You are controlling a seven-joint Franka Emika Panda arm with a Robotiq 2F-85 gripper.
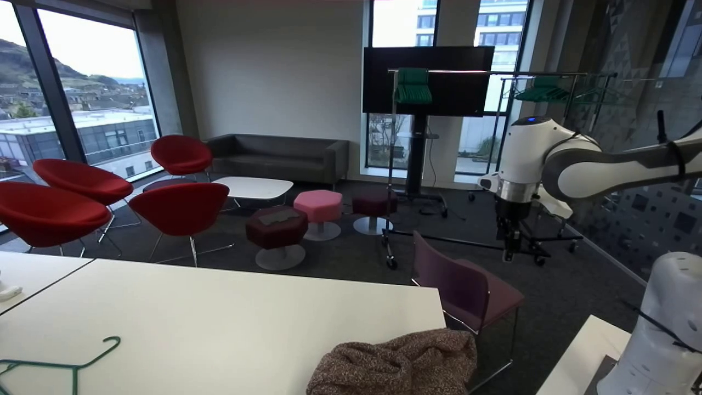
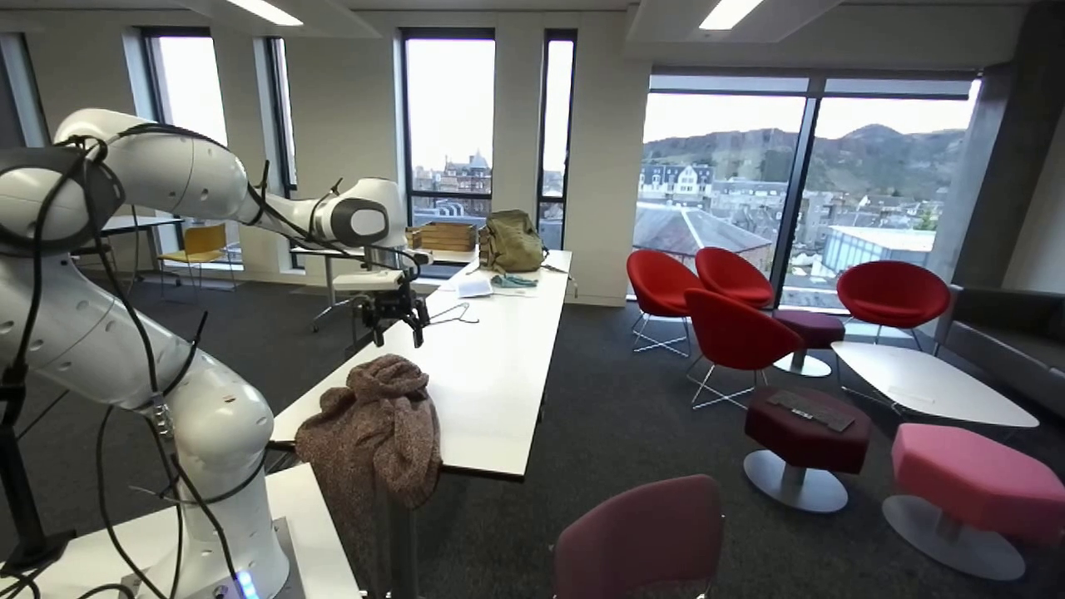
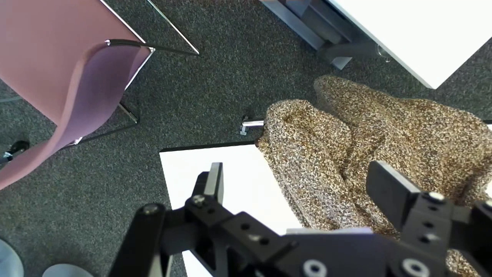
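A brown speckled knitted garment (image 1: 398,365) lies bunched on the near corner of the white table (image 1: 217,309). In exterior view 2 the garment (image 2: 374,429) drapes over the table's end and hangs toward the floor. My gripper (image 2: 399,334) is up in the air, fingers apart and empty. From the wrist, the gripper looks down from above, its fingers wide apart; the knit (image 3: 369,152) shows below, mostly under the right-hand finger (image 3: 392,191). A green hanger (image 1: 72,365) lies at the table's near left, partly cut off by the frame.
A purple chair (image 1: 460,283) stands by the table's end. Clothes rails with green hangers (image 1: 412,85) stand behind. A backpack (image 2: 511,240) sits at the table's far end. The arm's own white bench (image 1: 589,349) is separated from the table by a gap.
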